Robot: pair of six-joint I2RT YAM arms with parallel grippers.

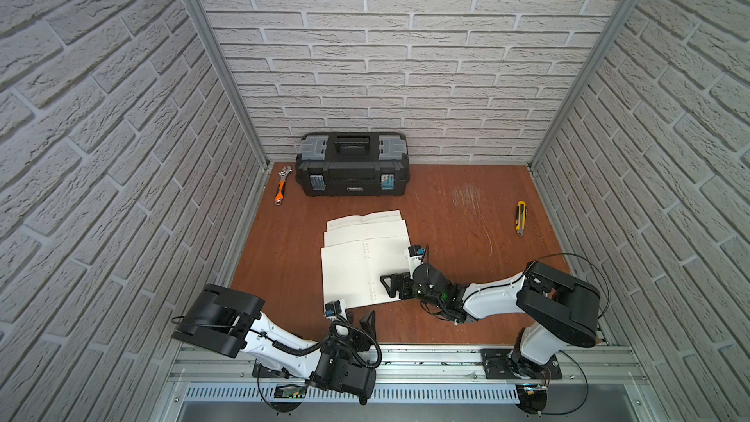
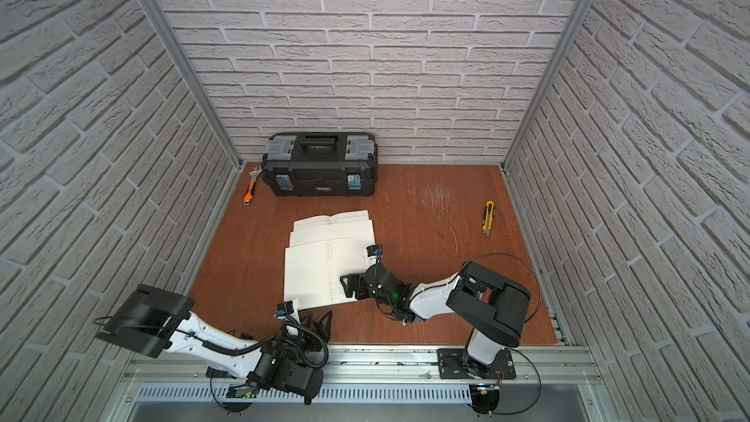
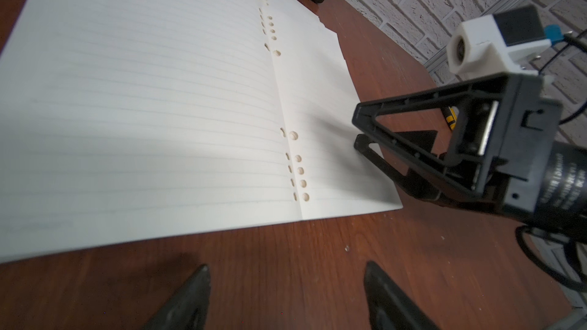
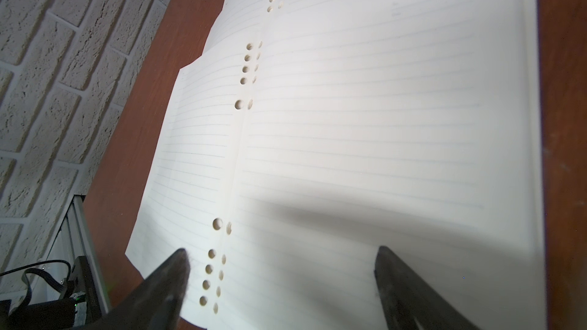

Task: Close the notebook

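An open notebook (image 1: pixel 347 269) with lined white pages lies flat on the brown table, its punched spine running away from the front edge. In the left wrist view its left page (image 3: pixel 153 128) fills the upper left. My left gripper stands just short of the notebook's front edge, its fingers apart with only table between them. Over the right page hangs my right gripper; its fingers are spread and hold nothing. A shadow falls on the paper beneath it. Whether its fingertips touch the page, I cannot tell.
A black toolbox (image 1: pixel 351 164) stands at the back, behind the notebook. To its left lies an orange-handled wrench (image 1: pixel 282 185). A yellow utility knife (image 1: pixel 520 218) is at the far right. Bare table (image 1: pixel 468 226) stretches to the right of the notebook.
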